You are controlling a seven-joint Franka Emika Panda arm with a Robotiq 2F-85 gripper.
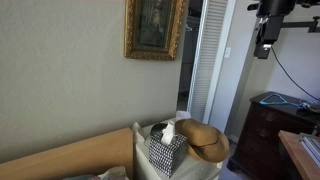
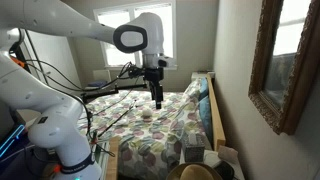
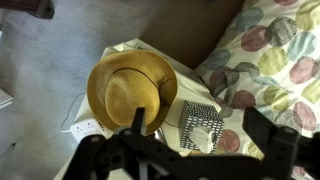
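A tan brimmed hat (image 3: pixel 132 92) rests crown up on a white nightstand (image 1: pixel 150 164). Beside it stands a black-and-white patterned tissue box (image 3: pixel 202 127), a white tissue sticking out of its top. My gripper (image 1: pixel 264 45) hangs high in the air, well clear of both. From the wrist, its dark fingers (image 3: pixel 258 128) appear spread apart at the lower edge, the box visible below and between them. Nothing shows held, so the gripper looks open. In exterior view 2 the hat (image 2: pixel 194 172) is partly cut off at the bottom.
The bed (image 2: pixel 150 125) with a dotted cover lies alongside the nightstand, its wooden headboard (image 2: pixel 217 115) against the wall. A gilt-framed picture (image 1: pixel 152 28) hangs above. A dark dresser (image 1: pixel 262 140) stands to the right. Bare floor (image 3: pixel 50 60) shows beyond the hat.
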